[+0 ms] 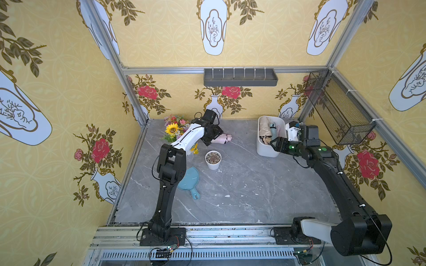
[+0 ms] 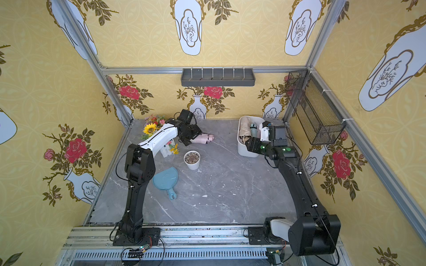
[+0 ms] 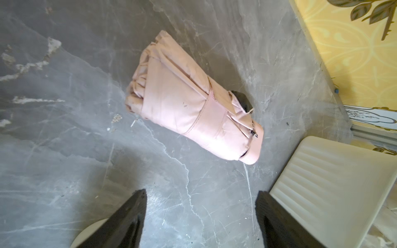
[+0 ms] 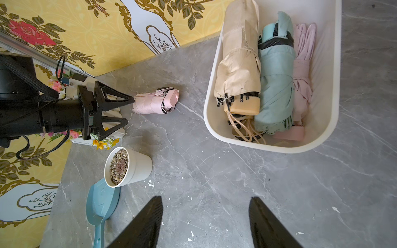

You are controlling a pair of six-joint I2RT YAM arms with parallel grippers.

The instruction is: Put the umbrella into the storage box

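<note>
A folded pink umbrella lies on the table at the back, right of the flowers, also seen in the right wrist view (image 4: 153, 103). My left gripper hovers beside it, open and empty. A white storage box (image 4: 333, 103) at the back right holds several furled umbrellas: beige (image 4: 237, 49), green (image 4: 275, 82) and pink (image 4: 304, 74). My right gripper is over the table by the box's near side, open with nothing between its fingers.
A white pot of pebbles (image 1: 213, 163), a blue dustpan (image 1: 188, 177) and flowers (image 1: 173, 128) stand around the left arm. A wire basket (image 1: 337, 106) hangs on the right wall. The middle front of the table is clear.
</note>
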